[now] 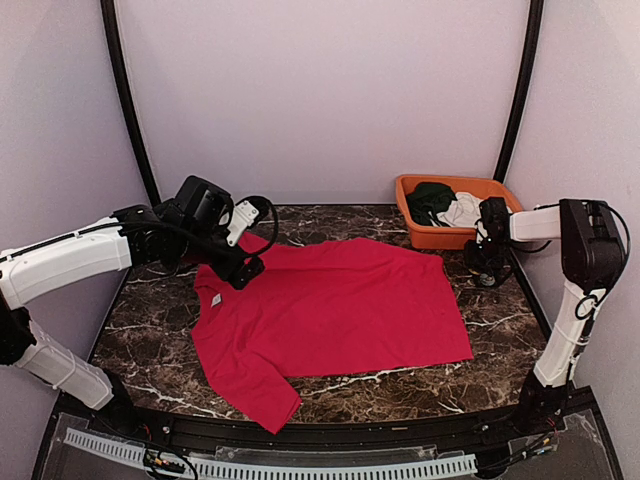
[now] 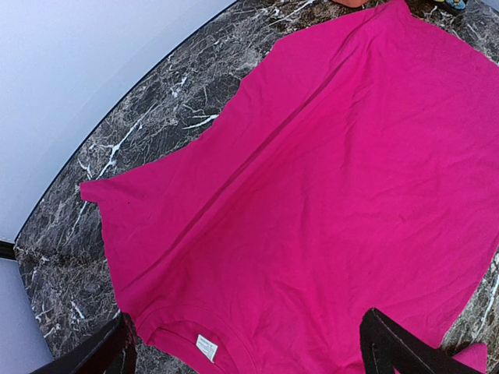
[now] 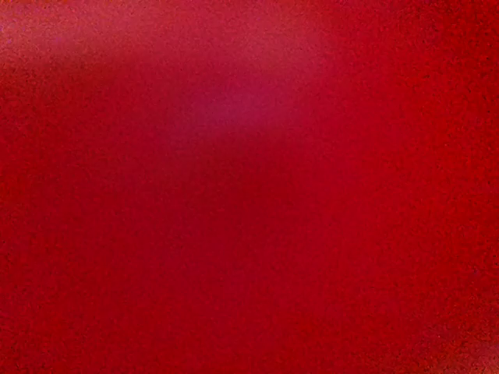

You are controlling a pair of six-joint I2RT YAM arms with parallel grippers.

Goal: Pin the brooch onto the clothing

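A red garment (image 1: 340, 310) lies spread on the marble table, its label showing near the neckline; the left wrist view shows it (image 2: 304, 210) too. My left gripper (image 1: 240, 270) hangs over its upper left part, open, with bare garment between its fingers in the left wrist view. My right gripper (image 1: 483, 260) is low at the right, just in front of the orange bin, near the garment's upper right corner. Its fingers are hard to see from above, and the right wrist view is only a red blur. I cannot make out the brooch clearly.
An orange bin (image 1: 430, 236) with dark green and white cloths stands at the back right. Bare marble (image 1: 140, 330) shows left of the garment and along the front. Pale walls close in the back and sides.
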